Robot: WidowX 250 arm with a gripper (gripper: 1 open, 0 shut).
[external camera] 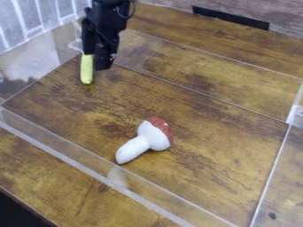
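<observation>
My black gripper [97, 51] hangs at the upper left of the camera view, just above and beside a yellow-green elongated object [87, 73] that lies on the wooden surface. Its fingers are dark and small here, so whether they touch the object or how far apart they stand is unclear. A white mushroom-shaped toy [144, 142] with a red cap lies in the lower middle, well away from the gripper.
Low clear plastic walls [130, 206] border the wooden work area [219, 124] along the front, sides and back. A white brick-patterned wall [34, 25] stands at the top left. The right of the surface is clear.
</observation>
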